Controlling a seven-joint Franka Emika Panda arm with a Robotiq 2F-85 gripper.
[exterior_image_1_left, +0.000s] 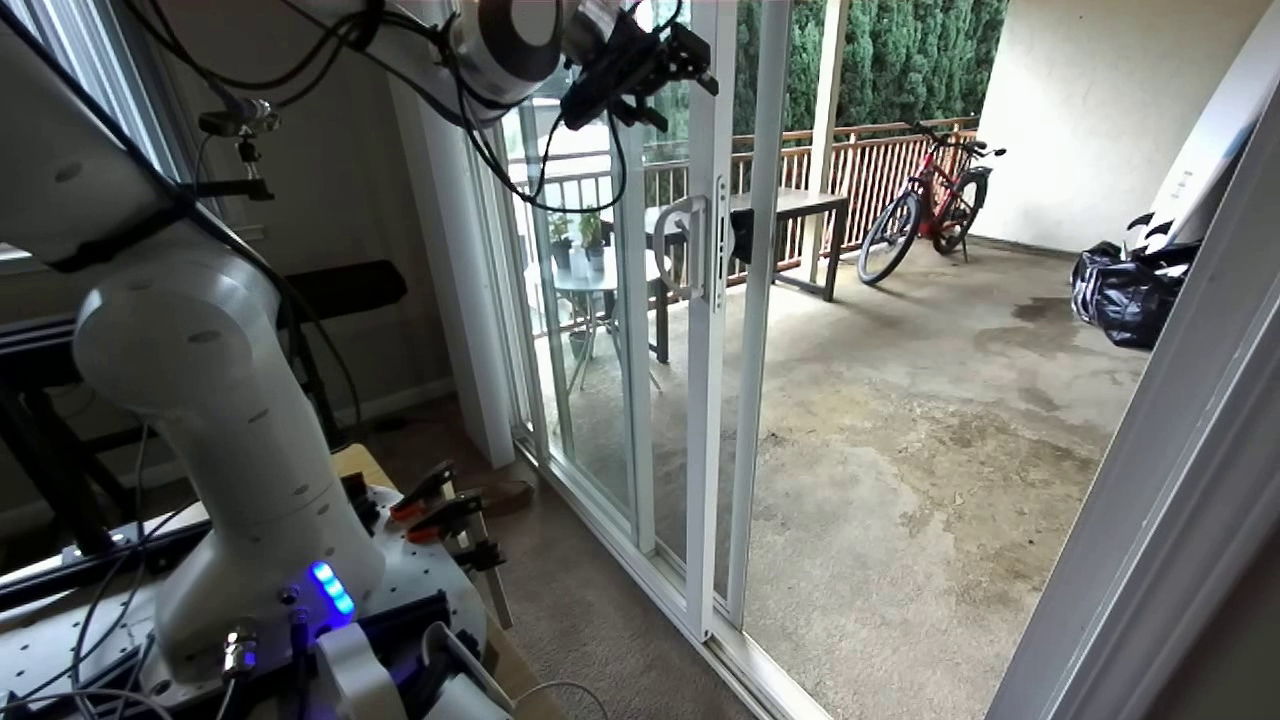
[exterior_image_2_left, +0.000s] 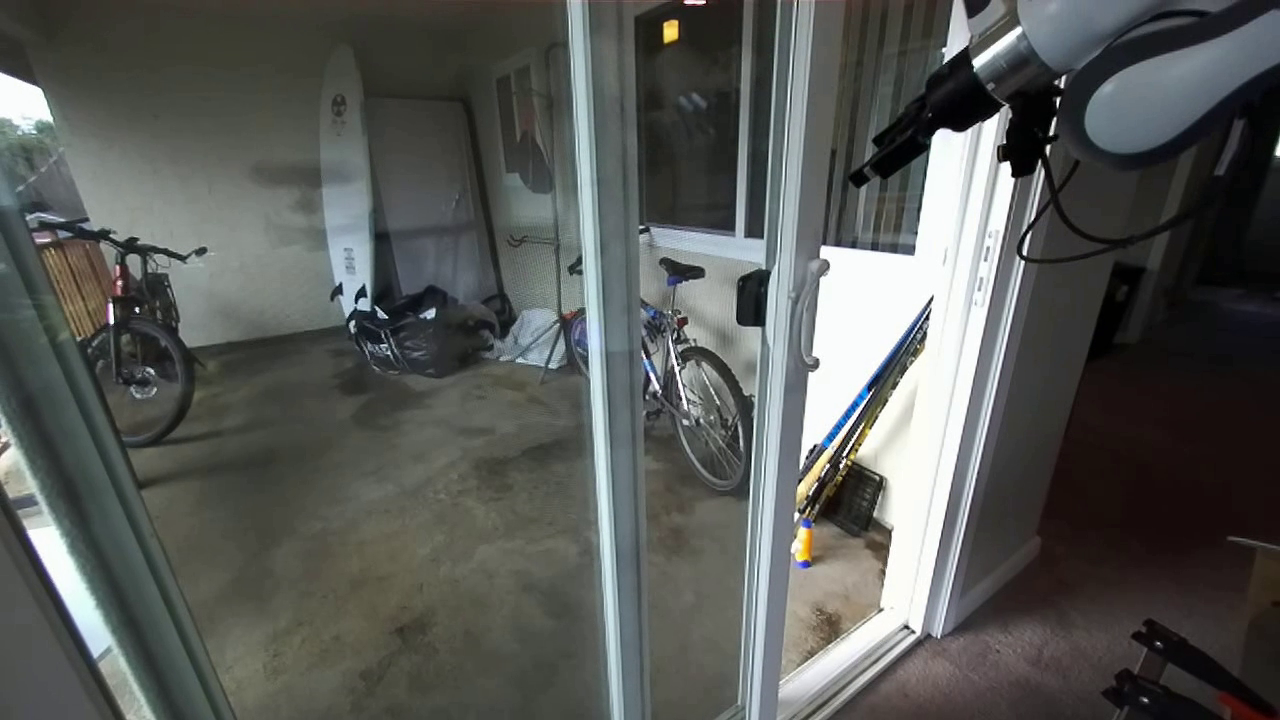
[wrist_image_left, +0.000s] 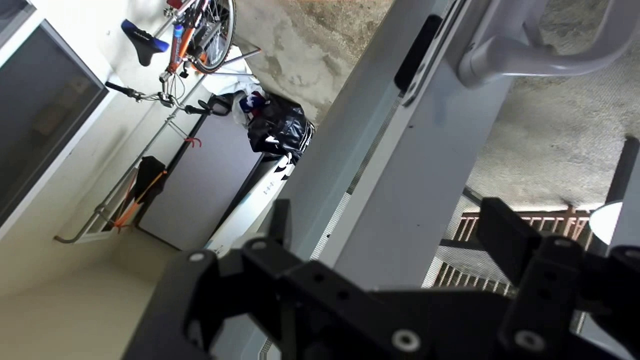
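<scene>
A sliding glass door with a white frame (exterior_image_1_left: 704, 420) stands partly open onto a patio. Its pale loop handle (exterior_image_1_left: 663, 248) sits on the frame's edge, and the same handle (exterior_image_2_left: 812, 314) shows in exterior view 2. My gripper (exterior_image_1_left: 689, 104) is above and on the room side of this handle, not touching it. In the wrist view the gripper is open, with nothing held between its fingers. Beyond them runs the grey door frame (wrist_image_left: 414, 174), and the handle (wrist_image_left: 540, 63) appears at upper right, outside the gap.
A red bicycle (exterior_image_1_left: 924, 204), a table (exterior_image_1_left: 792, 202) and a black bag (exterior_image_1_left: 1128, 294) are out on the patio. The doorway's right jamb (exterior_image_1_left: 1140, 480) bounds the opening, which is clear. Clamps (exterior_image_1_left: 444, 510) stick out from the robot's base table.
</scene>
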